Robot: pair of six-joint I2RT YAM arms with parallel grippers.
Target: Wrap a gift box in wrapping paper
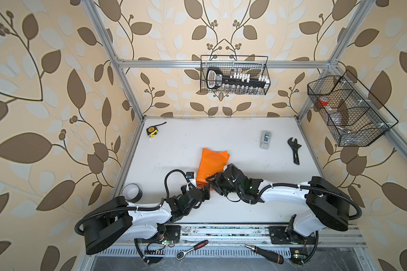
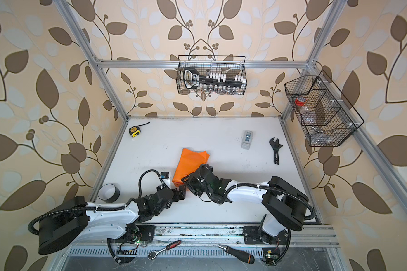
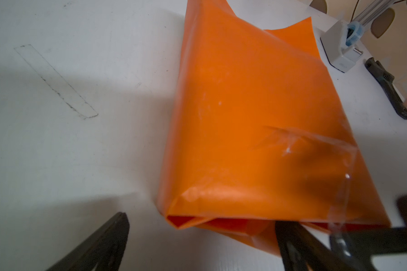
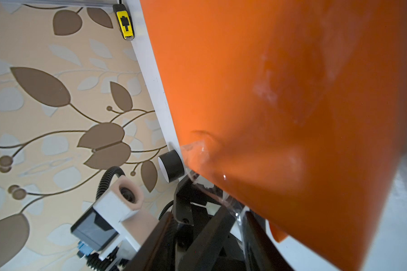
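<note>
The gift box is wrapped in orange paper (image 1: pixel 213 162) and lies at the table's middle; the box itself is hidden. Its near end, in the left wrist view, has folded orange flaps (image 3: pixel 239 228) under the top edge. My left gripper stands open before that end, its right finger close to the flaps. Open as well, my right gripper is at the near right corner, beside the left one. Clear tape (image 3: pixel 318 141) clings to the paper's top and hangs over the near edge towards the right gripper's dark finger; whether it sticks to that finger is unclear.
A black-and-white tape roll (image 1: pixel 132 192) stands at the left, a tape measure (image 1: pixel 152 131) at the back left. Towards the right lie a grey device (image 1: pixel 265 139) and a wrench (image 1: pixel 294 150). Bare table surrounds the package behind and at both sides.
</note>
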